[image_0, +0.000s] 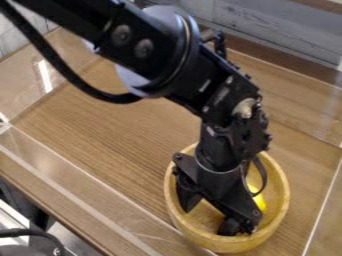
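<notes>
The black gripper (214, 202) reaches down into a round yellow bowl (203, 234) at the lower right, its open fingers inside the rim. A small bright yellow object (257, 203) shows behind the fingers in the bowl, mostly hidden by them. Whether anything lies between the fingertips is hard to see.
The wooden tabletop (94, 150) is bare to the left and behind the bowl. Clear strips or edges run along the left and right sides, and a pale wall (281, 30) stands at the back. A black cable lies at the bottom left corner.
</notes>
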